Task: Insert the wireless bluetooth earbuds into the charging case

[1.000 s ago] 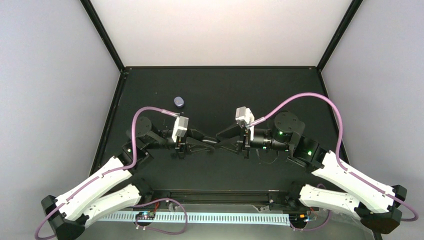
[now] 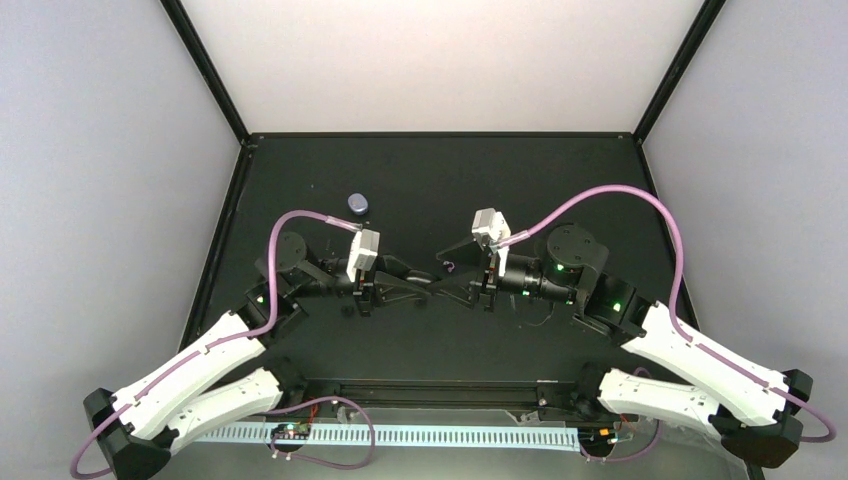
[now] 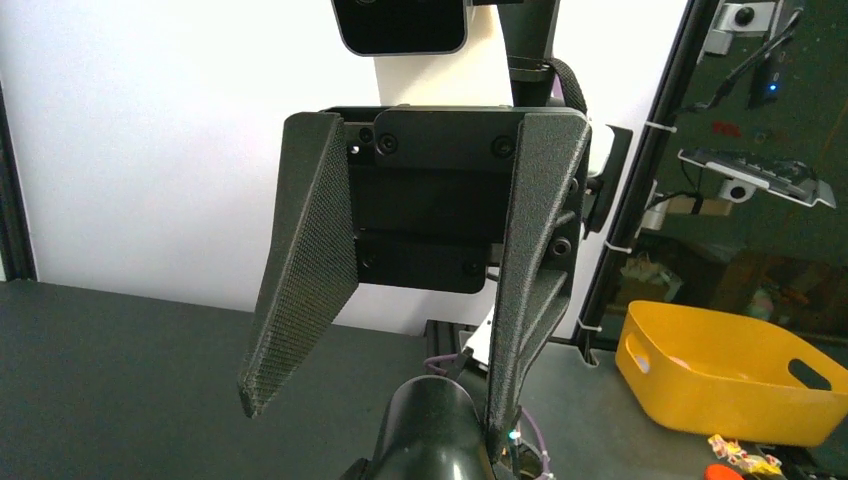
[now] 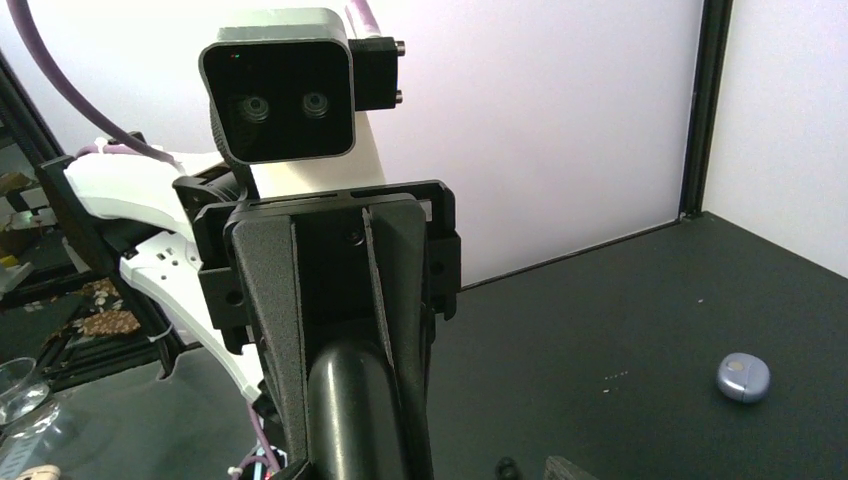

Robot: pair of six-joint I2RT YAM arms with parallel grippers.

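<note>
A glossy black cylinder (image 4: pixel 352 405) is clasped between the fingers of my left gripper (image 2: pixel 428 284), seen across from the right wrist view. The left wrist view shows that cylinder (image 3: pixel 432 430) at its lower edge, with my right gripper opposite, fingers spread apart. One right finger (image 3: pixel 500 370) stands close beside the cylinder; whether they touch I cannot tell. From above, a tiny purplish piece (image 2: pixel 448 266) shows by the right fingers, too small to identify. A rounded blue-grey piece (image 4: pixel 743 377) lies on the dark table, away from both grippers; it also appears in the top view (image 2: pixel 358 204).
Both arms meet over the middle of the black table (image 2: pixel 450 350). Its back and right side are largely clear. A yellow basket (image 3: pixel 735 375) stands outside the work area in the left wrist view.
The right gripper's upper finger has swung away from the cylinder, opening a gap where the purplish piece now shows. The left arm and the blue-grey piece hold their places.
</note>
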